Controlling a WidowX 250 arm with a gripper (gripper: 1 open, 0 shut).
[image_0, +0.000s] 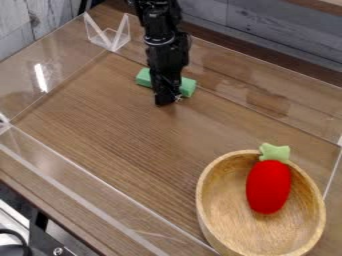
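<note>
My black gripper reaches down from the top centre onto a green block lying on the wooden table, covering the block's middle. The fingertips look close together at the block's near side; whether anything is between them is hard to see. At the lower right a round wooden bowl holds a red plush vegetable with a pale green top.
The left and middle of the table are otherwise clear, as is the right side behind the bowl. Clear plastic brackets stand at the top left and left edge. A cable lies at the lower left corner.
</note>
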